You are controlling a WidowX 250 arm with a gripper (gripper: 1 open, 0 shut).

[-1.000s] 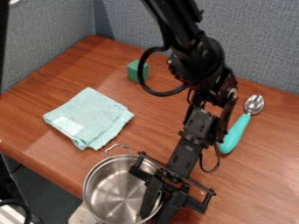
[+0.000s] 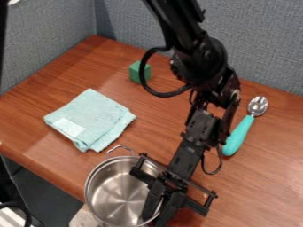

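Observation:
A steel pot (image 2: 112, 191) sits at the front edge of the wooden table, partly hidden by my black gripper (image 2: 160, 191), which is down over its right side. Whether the fingers are open or closed on the pot's rim is hard to make out against the dark arm.
A folded pale blue cloth (image 2: 89, 120) lies to the left, a green block (image 2: 141, 71) at the back, and a spoon with a turquoise handle (image 2: 239, 133) on the right. Bare wood fills the back left and front right. The table's front left edge borders a dark drop.

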